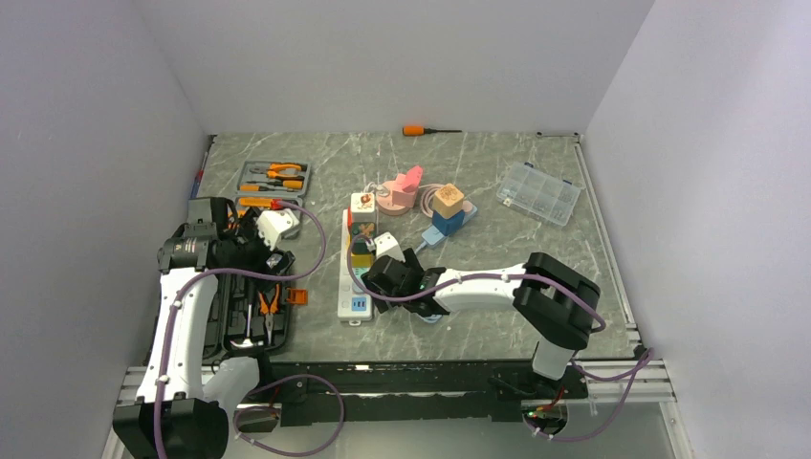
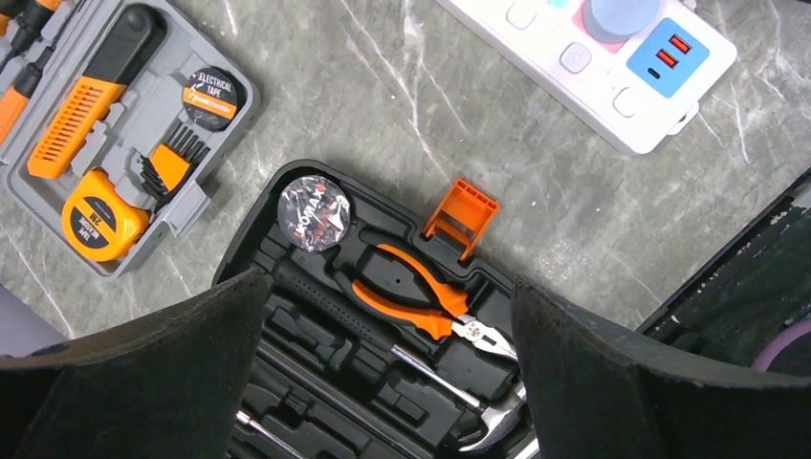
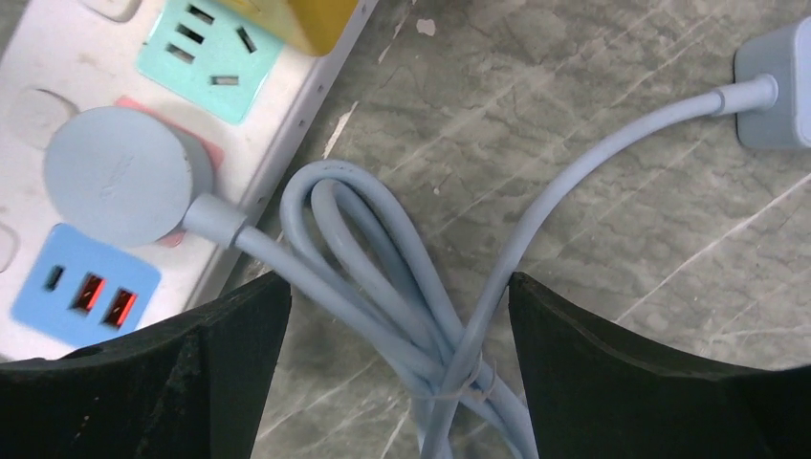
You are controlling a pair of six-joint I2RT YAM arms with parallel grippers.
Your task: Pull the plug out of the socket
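A round blue-grey plug [image 3: 120, 177] sits in the white power strip [image 3: 287, 124]; its cord [image 3: 383, 330] leads to a coiled bundle beside the strip. My right gripper is open above that bundle, which shows between and below its fingers. In the right wrist view the plug is just beyond the left finger [image 3: 239, 335], clear of the fingers. From above, the right gripper [image 1: 368, 292] covers part of the strip's near end. My left gripper stands open over the black tool case [image 2: 287, 382], nothing held.
Stacked blocks [image 1: 362, 225] stand on the strip's far part. Behind my right arm lie a blue extension block [image 1: 448, 229] and pink items [image 1: 405, 188]. A clear organiser box [image 1: 539, 193] is at the back right. Bare table stretches left of the strip.
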